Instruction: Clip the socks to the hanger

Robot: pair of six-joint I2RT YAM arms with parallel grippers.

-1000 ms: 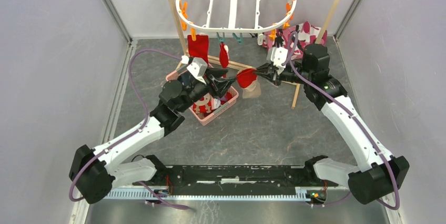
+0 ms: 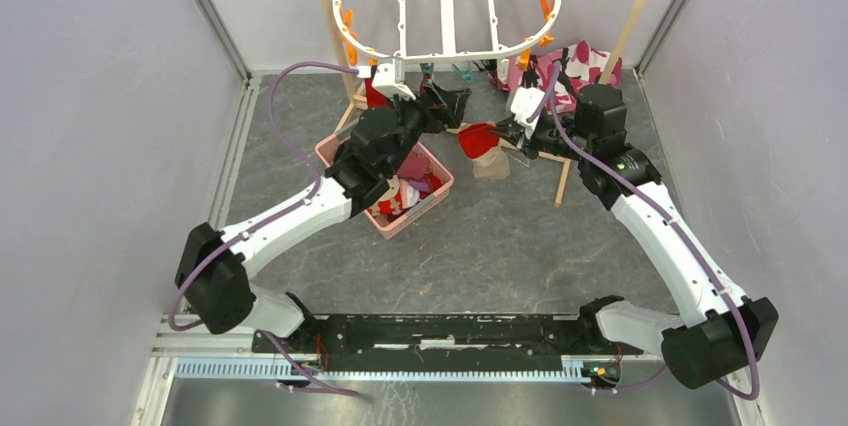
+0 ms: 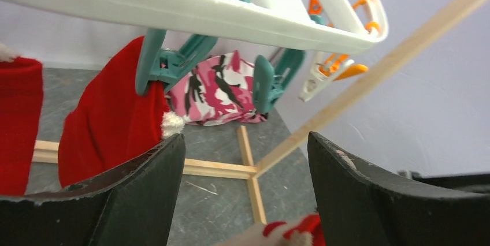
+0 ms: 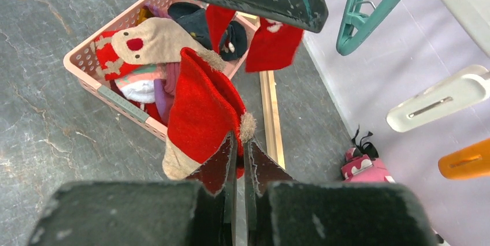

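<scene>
The white hanger [image 2: 450, 56] hangs at the top of the top view, with clips along its rim. In the left wrist view a red sock [image 3: 107, 119] hangs from a teal clip [image 3: 151, 61], beside another red sock [image 3: 20, 119] at the left edge. An empty teal clip [image 3: 266, 84] sits further right. My left gripper is open just below the hanger, its fingers apart and nothing between them. My right gripper is shut on the cuff of a red sock [image 4: 199, 110] with a pale toe, which dangles in the air.
A pink basket [image 4: 124, 106] of several socks stands on the floor below the left arm. Wooden stand legs [image 3: 381, 67] rise near the hanger. A pink patterned bag [image 3: 216, 93] lies at the back right. Open floor [image 2: 480, 256] lies in front.
My left gripper has moved away from the held sock, up and toward the hanger's front rim, and turned. The right arm is nearly still, keeping its sock. The hanger sways slightly.
</scene>
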